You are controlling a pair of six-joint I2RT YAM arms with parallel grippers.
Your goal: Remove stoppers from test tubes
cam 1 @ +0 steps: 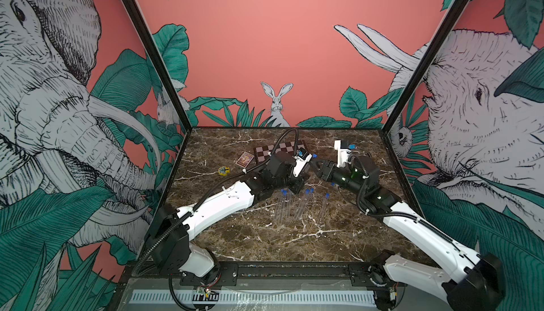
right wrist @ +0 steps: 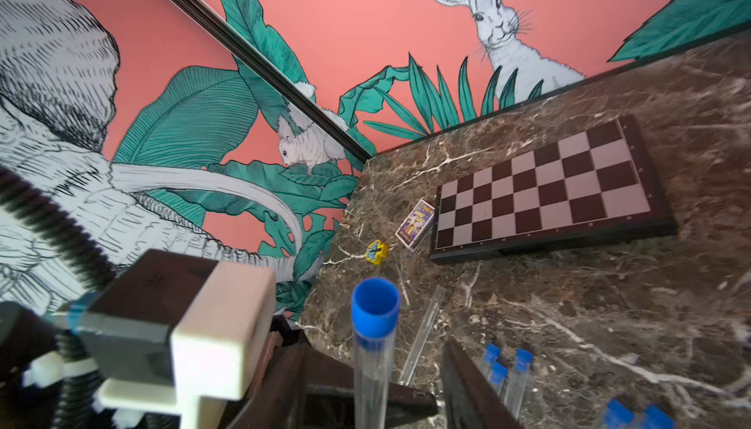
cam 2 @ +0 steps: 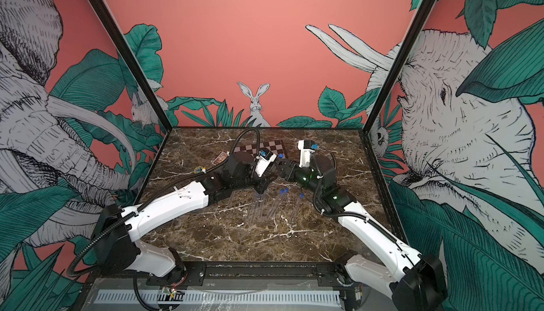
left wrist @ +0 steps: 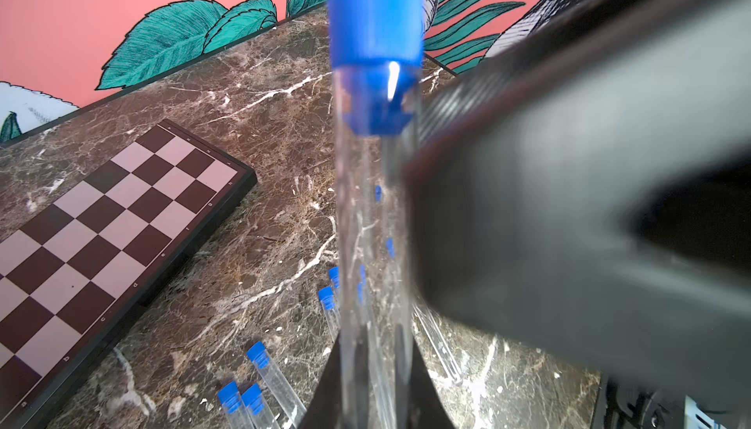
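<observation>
An upright test tube (left wrist: 356, 218) with a blue stopper (left wrist: 375, 22) is held in my left gripper (cam 1: 300, 172), its shut fingers low on the tube in the left wrist view. My right gripper (cam 1: 320, 166) is beside the stopper; in the right wrist view its open fingers straddle the capped tube (right wrist: 371, 366), apart from the blue top, and its dark body looms blurred on the right of the left wrist view. Several more tubes (left wrist: 273, 378) with blue stoppers lie on the marble table (cam 1: 272, 243).
A chessboard (right wrist: 539, 190) lies at the back centre, with a card box (right wrist: 414, 224) and a small yellow object (right wrist: 376, 252) to its left. The table's front is clear beyond the loose tubes.
</observation>
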